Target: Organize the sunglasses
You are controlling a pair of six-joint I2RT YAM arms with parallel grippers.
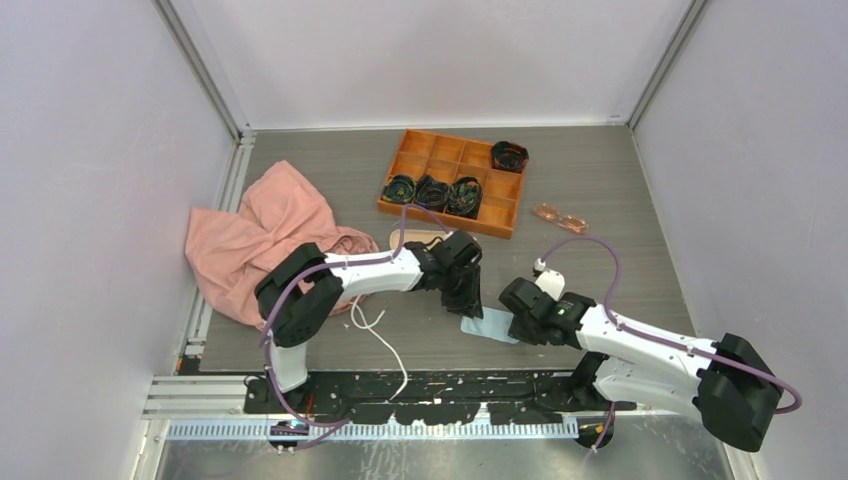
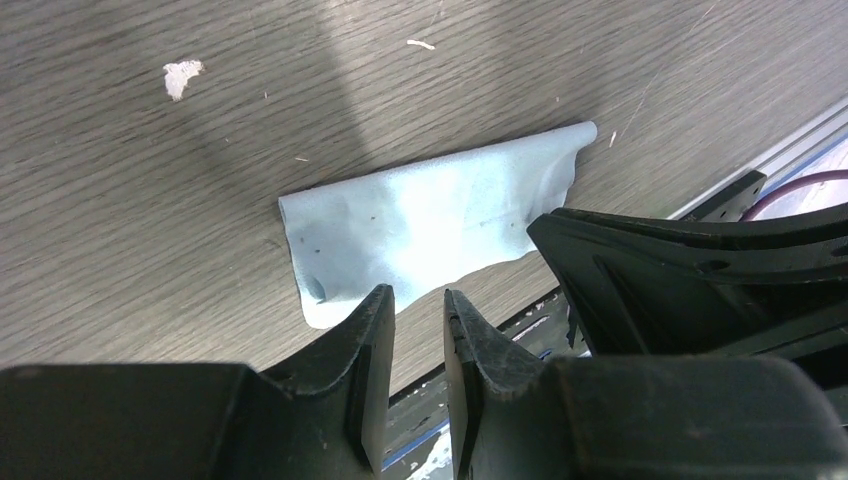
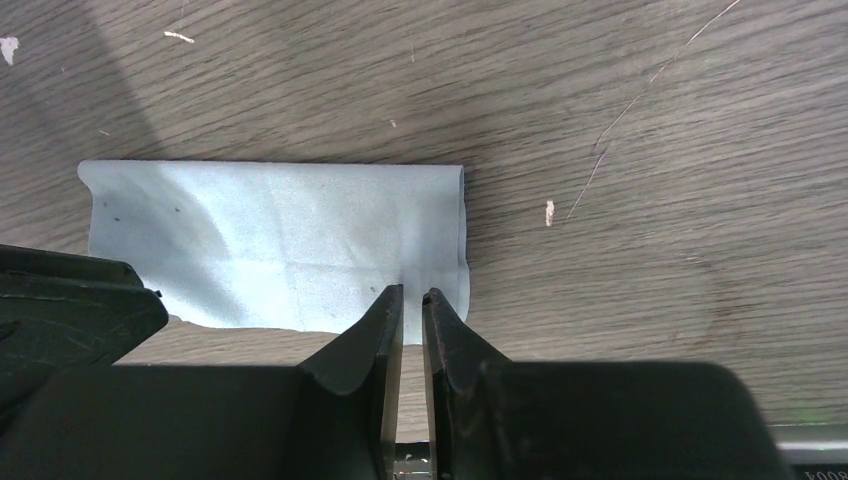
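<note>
Brown-tinted sunglasses point(image 1: 560, 218) lie on the table right of the organizer in the top view. A folded pale blue cloth point(image 1: 489, 324) lies flat near the front edge, partly hidden by both grippers. My left gripper is part open at the cloth's left end, with a clear gap between its fingertips. At the right end, my right gripper is open by only a narrow slit, with cloth visible beyond it. Neither grips anything that I can see. Whether the fingertips touch the cloth is unclear.
An orange divided organizer point(image 1: 415, 145) at the back holds several dark rolled items point(image 1: 464, 196). A crumpled pink cloth point(image 1: 270, 225) covers the left side. A beige object point(image 1: 419, 238) and a white cord point(image 1: 385, 343) lie near the left arm. The far right is bare table.
</note>
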